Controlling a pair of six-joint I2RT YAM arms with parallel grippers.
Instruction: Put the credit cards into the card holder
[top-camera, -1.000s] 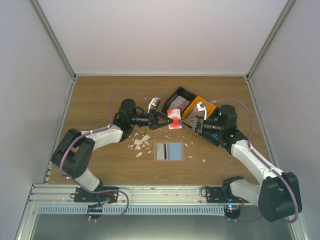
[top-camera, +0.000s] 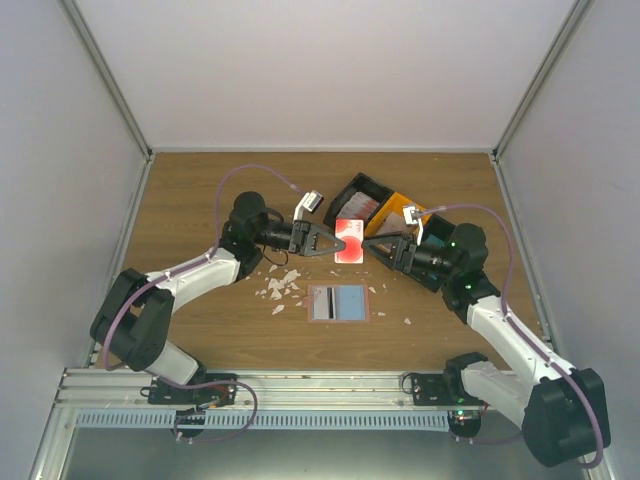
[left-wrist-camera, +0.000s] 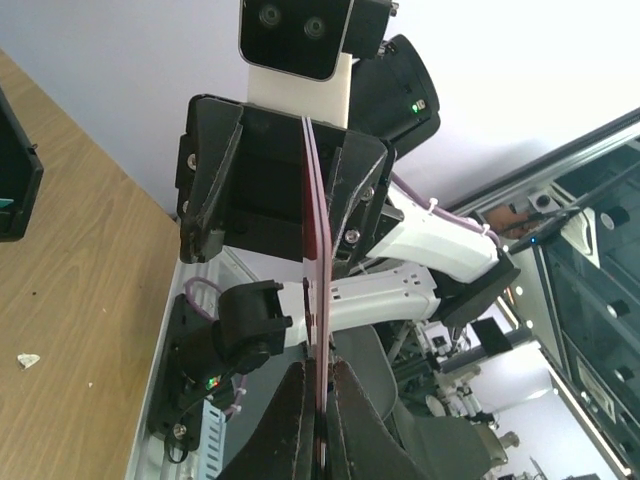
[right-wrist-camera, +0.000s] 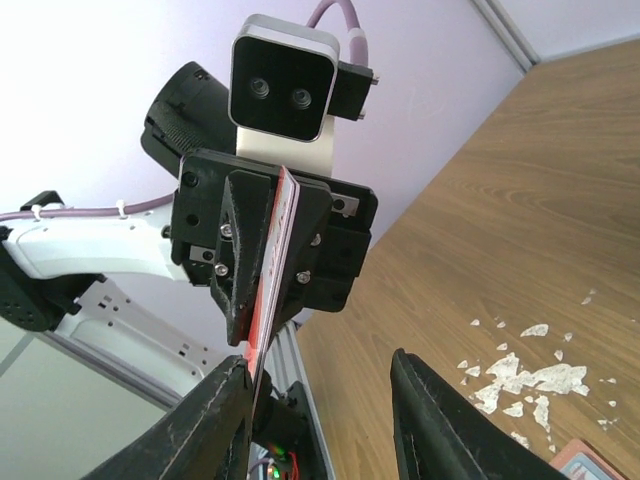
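Note:
A red-and-white card (top-camera: 349, 241) is held above the table, and my left gripper (top-camera: 338, 244) is shut on its left edge. The left wrist view shows the card (left-wrist-camera: 318, 260) edge-on, rising from between the left fingers. My right gripper (top-camera: 370, 246) is at the card's right side. In the right wrist view my right gripper stands open, with the card's near end beside its left finger; whether they touch, I cannot tell. The flat card holder (top-camera: 338, 303), grey and blue with a pinkish rim, lies on the table below the card.
At the back right stand a black box (top-camera: 374, 187), an orange box (top-camera: 408, 207) and a dark box partly hidden by the right arm. White flakes (top-camera: 283, 283) litter the wood left of the holder. The table's far left is clear.
The card hangs straighter and slightly higher than before. My right gripper has shifted slightly and its fingers look wider apart. The left gripper stays at the card's left edge.

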